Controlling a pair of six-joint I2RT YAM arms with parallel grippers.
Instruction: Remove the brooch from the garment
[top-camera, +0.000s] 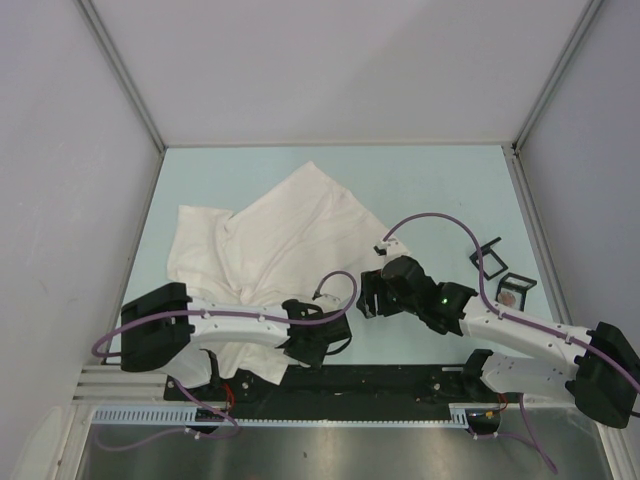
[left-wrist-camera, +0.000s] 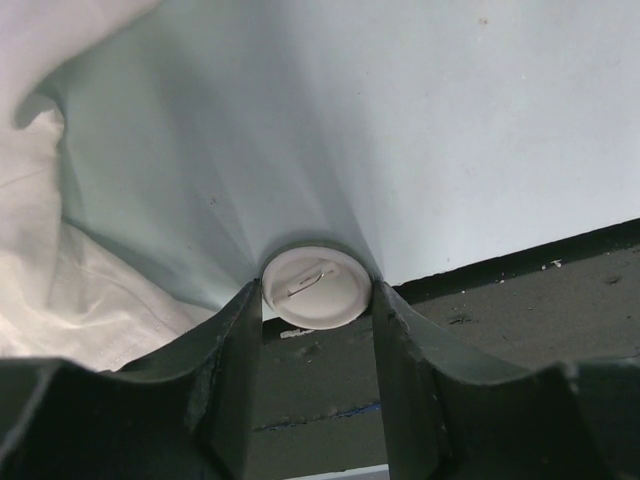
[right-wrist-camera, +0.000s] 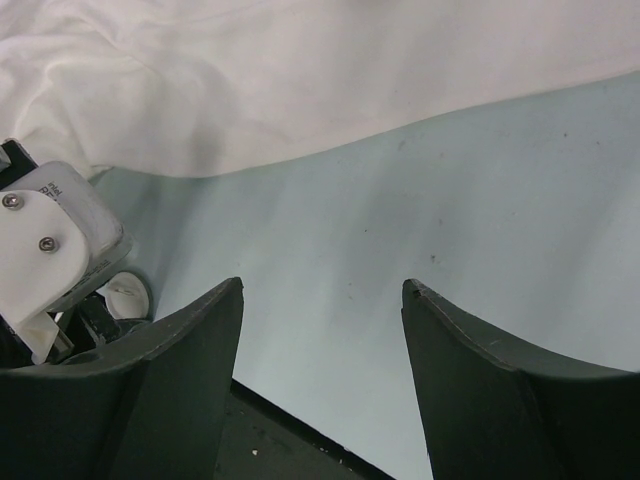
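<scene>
A round white brooch (left-wrist-camera: 317, 288), its pin clasp facing up, is at the table's front edge between the fingertips of my left gripper, which touch its sides; whether they grip it firmly I cannot tell. The right wrist view shows it partly (right-wrist-camera: 125, 296), beside the left arm. The white garment (top-camera: 290, 230) lies spread over the left and middle of the table, a fold left of the brooch. My right gripper stands open over bare tabletop beside the garment's edge, nothing between its fingers.
Black frame-like objects (top-camera: 490, 262) lie at the table's right. The table's back (top-camera: 420, 170) right is clear. A dark gap (left-wrist-camera: 470, 400) runs along the front edge, just beyond the brooch.
</scene>
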